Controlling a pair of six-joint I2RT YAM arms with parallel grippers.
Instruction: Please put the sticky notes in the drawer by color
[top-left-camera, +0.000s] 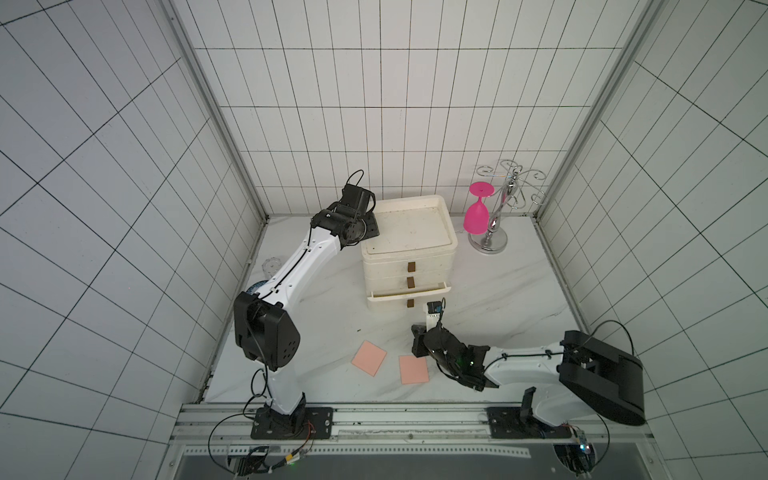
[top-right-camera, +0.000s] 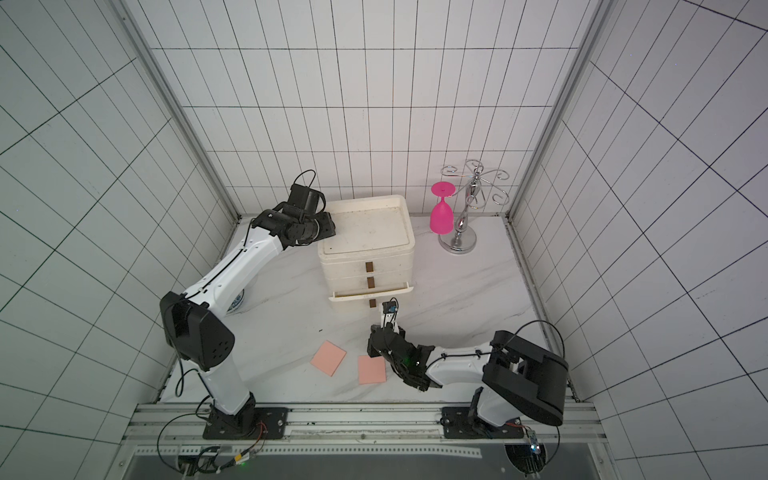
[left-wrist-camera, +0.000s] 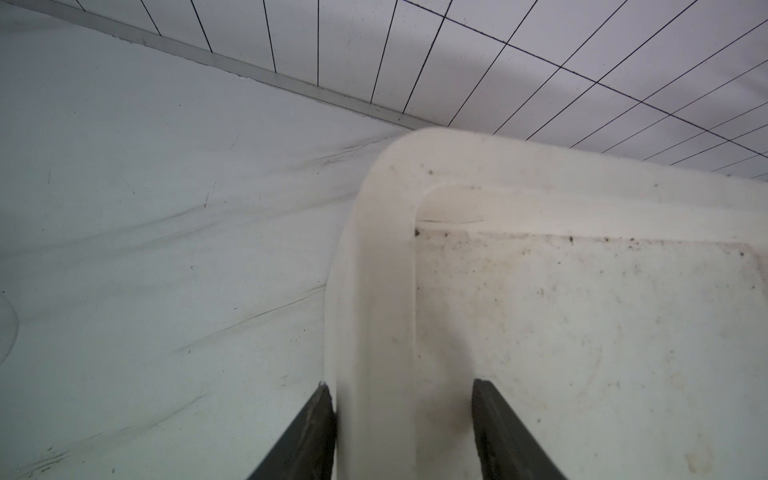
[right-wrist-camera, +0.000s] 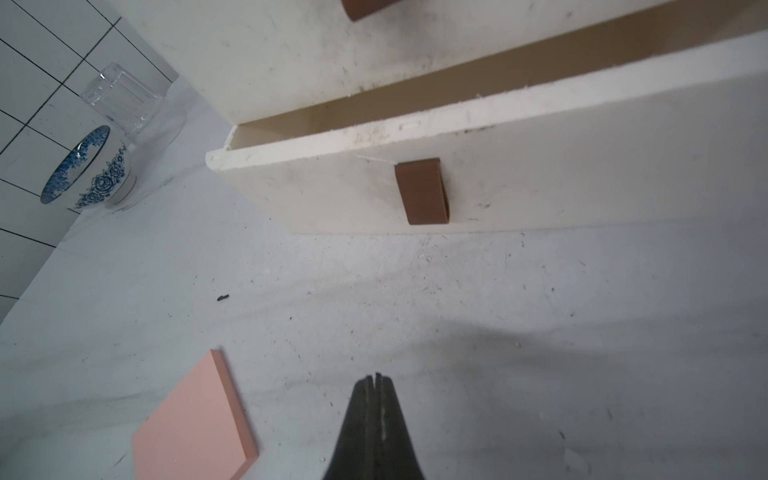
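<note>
Two pink sticky note pads (top-left-camera: 369, 358) lie flat on the table's front; one pad (right-wrist-camera: 196, 424) appears at the lower left in the right wrist view. Behind them stands a cream cabinet (top-left-camera: 409, 226) with brown pull tabs. Its bottom drawer (right-wrist-camera: 512, 156) is pulled partly out, the upper ones closed. The cabinet's left rim (left-wrist-camera: 384, 320) runs between the fingers of my left gripper, which is shut on it. My right gripper is shut with nothing between its fingertips, in front of the drawer and clear of its brown tab (right-wrist-camera: 422, 190).
A metal rack (top-left-camera: 492, 232) with a hanging pink goblet (top-left-camera: 477, 216) stands at the back right. To the left are a blue-patterned bowl (right-wrist-camera: 92, 172) and a clear glass (right-wrist-camera: 124, 96). Open table lies right of the cabinet.
</note>
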